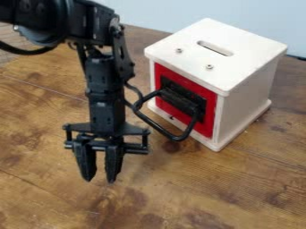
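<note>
My gripper [99, 161] hangs low over the wooden floor at left of centre, its two dark fingers pointing down and apart, with nothing visible between them. To its upper right stands a white wooden box [221, 49] with a slot on top and a red front [207, 124] facing left. A black panel with a looped black handle or cable is on that front, partly behind my arm's cables.
The wooden surface [227, 192] is clear in front of the gripper and the box. A pale wall [269, 18] stands behind at the top right.
</note>
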